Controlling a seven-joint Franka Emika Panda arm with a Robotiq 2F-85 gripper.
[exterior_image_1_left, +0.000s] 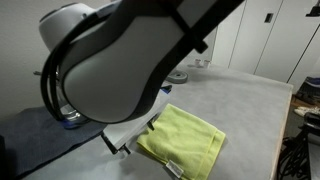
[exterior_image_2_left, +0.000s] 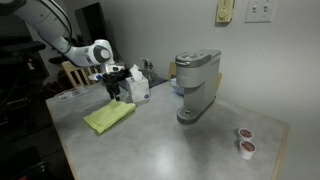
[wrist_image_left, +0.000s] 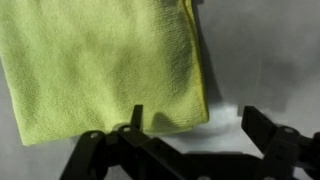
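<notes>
A yellow-green cloth (wrist_image_left: 100, 65) lies folded flat on the grey table, filling much of the wrist view's left half. My gripper is open above one corner of it, its left fingertip over the cloth and its right one over bare table. In exterior view 1 the cloth (exterior_image_1_left: 185, 142) shows beneath the arm, which hides part of its far side. From the other side, the cloth (exterior_image_2_left: 110, 116) appears at the left of the table, with the gripper (exterior_image_2_left: 113, 92) just past its far edge.
A grey coffee machine (exterior_image_2_left: 198, 85) stands toward the back wall, a white tissue box (exterior_image_2_left: 138, 88) left of it. Two small cups, one of them a white cup (exterior_image_2_left: 247, 149), sit at the right. The table's middle is clear.
</notes>
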